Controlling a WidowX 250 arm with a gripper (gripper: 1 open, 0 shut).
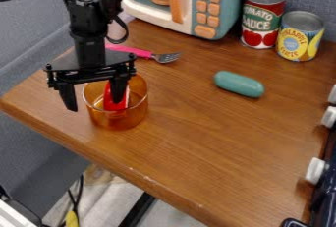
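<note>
My black gripper hangs over the orange translucent pot on the left part of the wooden table. A red object stands inside the pot, partly behind the gripper. The fingers look spread, one reaching outside the pot's left rim; whether anything is between them is hard to tell.
A pink-handled utensil lies behind the arm. A toy microwave and two cans stand at the back. A teal cylinder lies right of centre, and a dark appliance is at the right edge. The front-centre is clear.
</note>
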